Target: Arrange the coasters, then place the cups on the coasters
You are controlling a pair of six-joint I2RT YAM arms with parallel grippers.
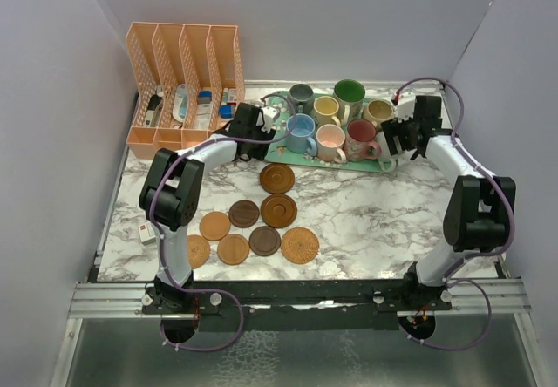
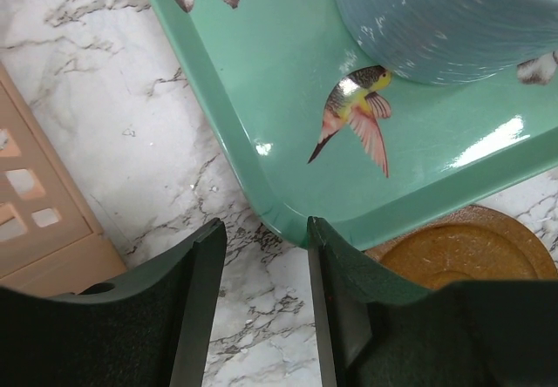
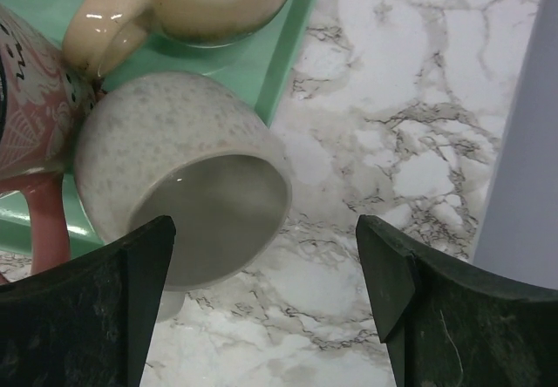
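Note:
A speckled pale cup lies tilted on its side at the right end of the green tray, its mouth facing my open right gripper, whose fingers are around its near rim with a gap. Behind it is a tan cup, and beside it a pink cup. My left gripper is part open at the tray's left corner, nothing visible between its fingers; a blue cup stands on the tray ahead of it. Several round coasters, among them a brown one, lie on the marble table.
A peach divider rack with small items stands at the back left. Several more mugs crowd the tray. The front right of the table is clear; a wall is close to my right gripper.

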